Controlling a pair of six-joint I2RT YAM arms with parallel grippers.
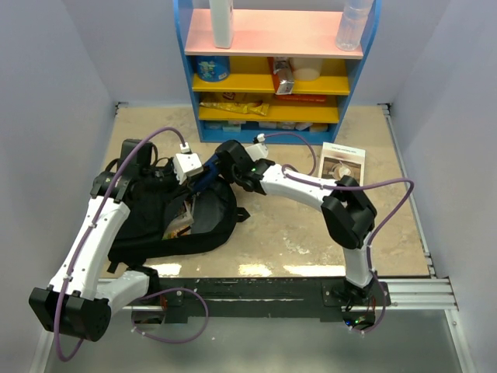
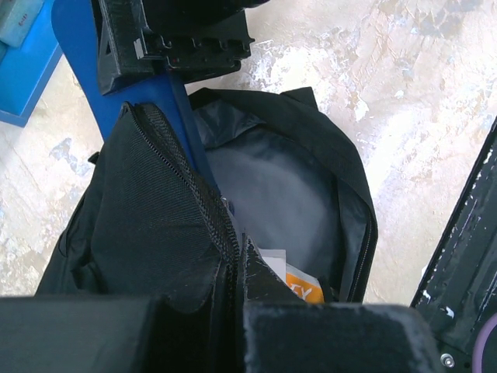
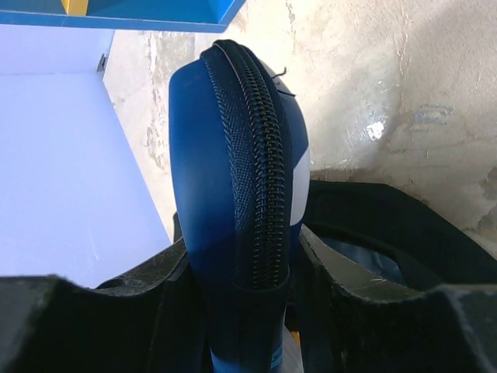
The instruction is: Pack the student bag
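The black backpack (image 1: 167, 252) lies open at the left of the table, items inside. My left gripper is shut on its zippered edge, which is lifted in the left wrist view. My right gripper is part open around a long blue pencil case (image 3: 206, 163) with a black zip, held over the bag's opening next to my left gripper. The case's lower end is hidden behind the bag's lifted edge in the left wrist view.
The blue shelf unit (image 1: 279, 136) with goods stands at the back. A booklet (image 1: 349, 155) lies at the right. The table's right half is otherwise clear.
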